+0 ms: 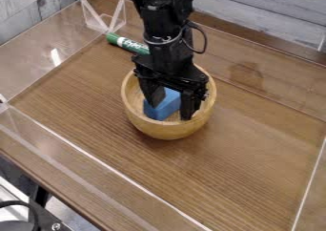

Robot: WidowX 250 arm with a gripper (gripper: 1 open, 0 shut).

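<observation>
A light wooden bowl (167, 128) stands mid-table with a blue block (162, 104) inside it. My black gripper (171, 97) reaches down from the top into the bowl, its fingers around or just over the block; whether they touch it is hard to tell, as the gripper's body partly hides it.
A green cylindrical object (126, 44) lies behind the bowl at the upper left. The wooden table (230, 178) is clear to the right, left and front. A dark cable sits at the lower left edge.
</observation>
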